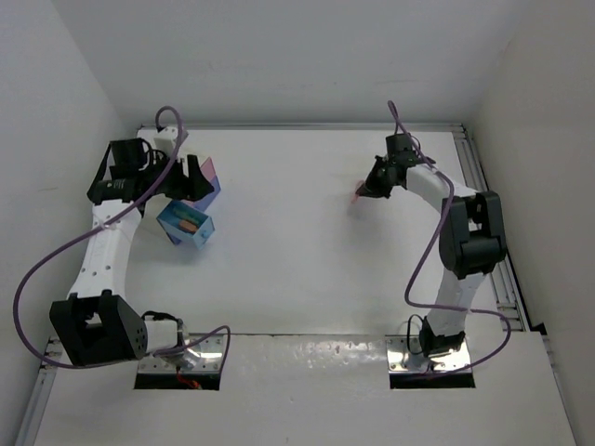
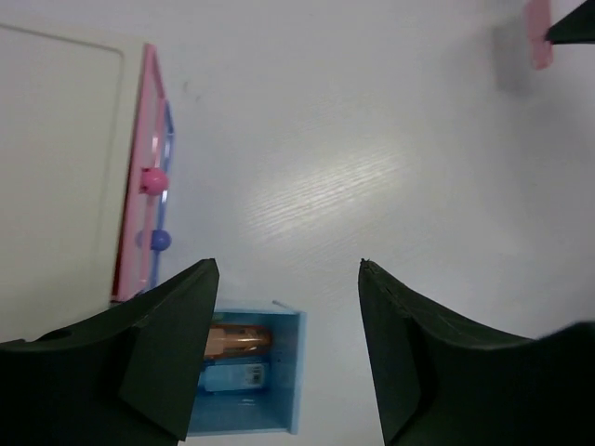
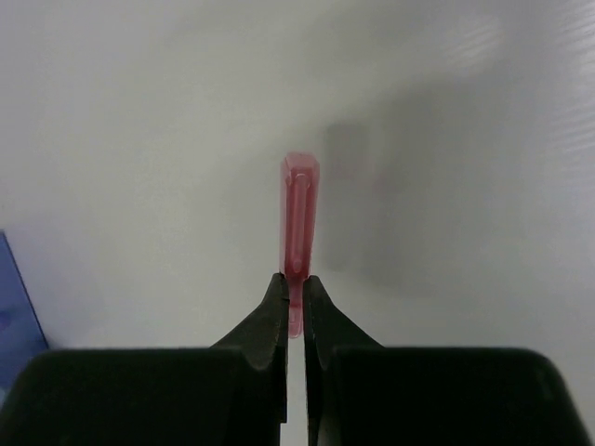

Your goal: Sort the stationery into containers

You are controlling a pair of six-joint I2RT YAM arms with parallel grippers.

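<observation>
My right gripper is shut on a slim pink item [image 3: 297, 204] held above the white table, also seen at the right of the top view. My left gripper stands open over the containers at the left, nothing between its fingers. Below it in the left wrist view is a blue container [image 2: 292, 372] holding a brown item [image 2: 237, 339] and a light blue item [image 2: 232, 376]. Beside it stands a pink-and-blue box [image 2: 149, 121] with a pale top.
The middle of the table [image 1: 288, 232] is clear. A blue object [image 3: 19, 307] shows at the left edge of the right wrist view.
</observation>
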